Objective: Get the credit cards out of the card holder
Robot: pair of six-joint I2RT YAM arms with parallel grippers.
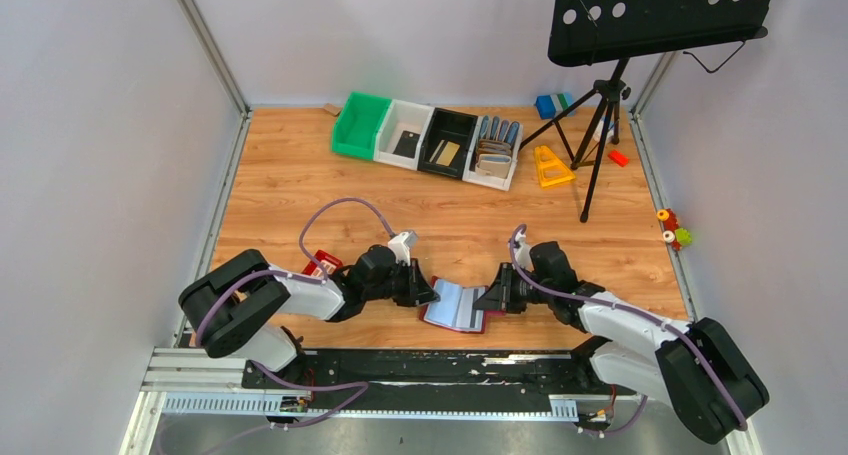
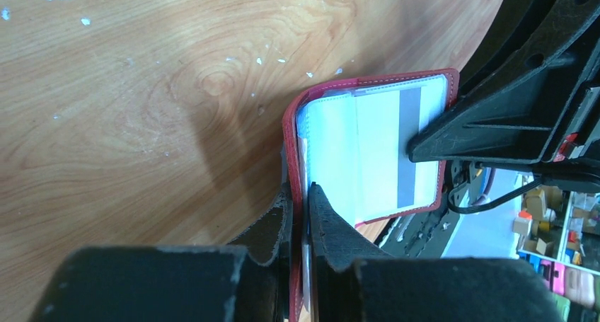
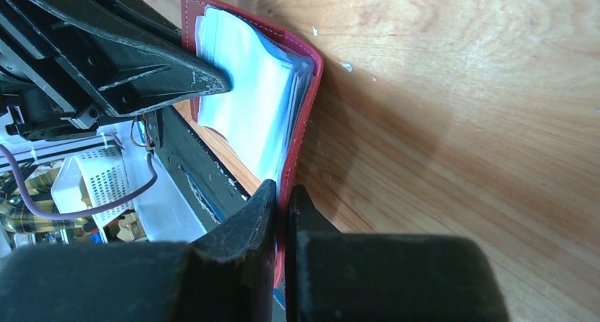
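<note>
Between the arms at the table's front lies the open card holder (image 1: 450, 305), red-bordered with pale blue sleeves, also seen as sleeves (image 3: 240, 95) in the right wrist view. My left gripper (image 1: 428, 297) is shut on one edge of it; in the left wrist view the red border runs between its fingers. My right gripper (image 1: 488, 300) is shut on the other edge, the red border between its fingers in the right wrist view. Whether cards are inside the sleeves I cannot tell.
A row of trays (image 1: 410, 135) stands at the back. A black music stand (image 1: 610, 88), yellow triangle (image 1: 553, 170) and small toys are at the right. A red object (image 1: 315, 265) lies behind the left arm. The middle table is clear.
</note>
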